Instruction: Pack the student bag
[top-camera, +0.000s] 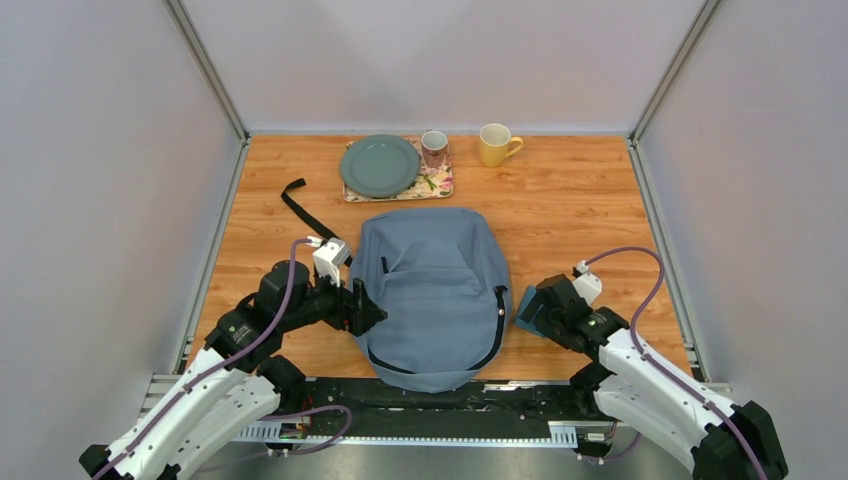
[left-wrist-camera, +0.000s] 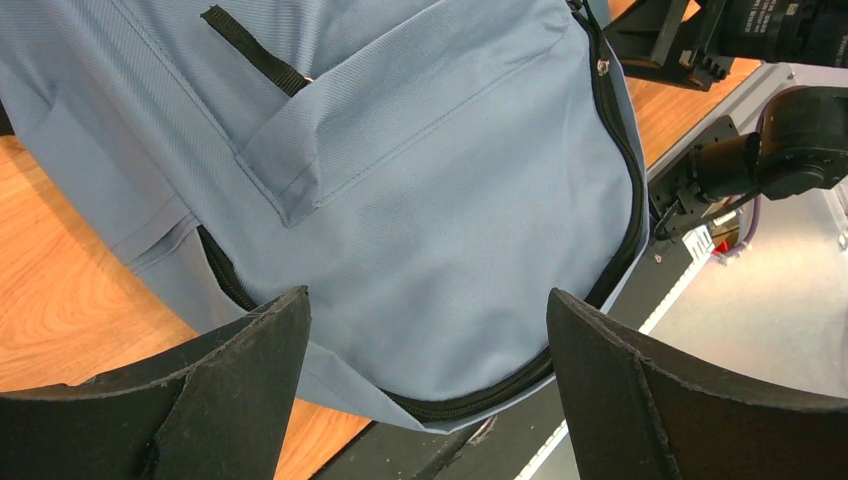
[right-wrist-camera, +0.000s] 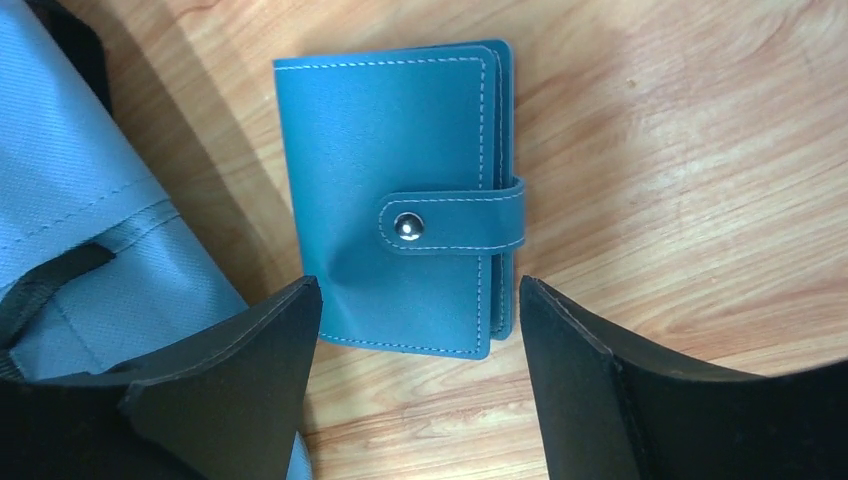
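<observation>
A blue-grey backpack (top-camera: 430, 300) lies flat in the middle of the table, its black zipper (left-wrist-camera: 470, 402) curving along the lower edge. Over the bag's left side my left gripper stands open, holding nothing. To the right of the bag, a small blue notebook (right-wrist-camera: 395, 150) with white stitching and a snap strap rests on the wood. My right gripper is above the notebook's near end, its fingers (right-wrist-camera: 300, 330) spread apart on either side and the notebook uncaught between them. From the top, the right gripper partly covers the notebook (top-camera: 528, 312).
Toward the back stand a floral tray (top-camera: 435, 188) bearing a green plate (top-camera: 380, 165) and a cup (top-camera: 434, 148), with a yellow mug (top-camera: 494, 146) beside it. A black strap (top-camera: 308, 215) trails left of the bag. Bare wood lies at the right rear.
</observation>
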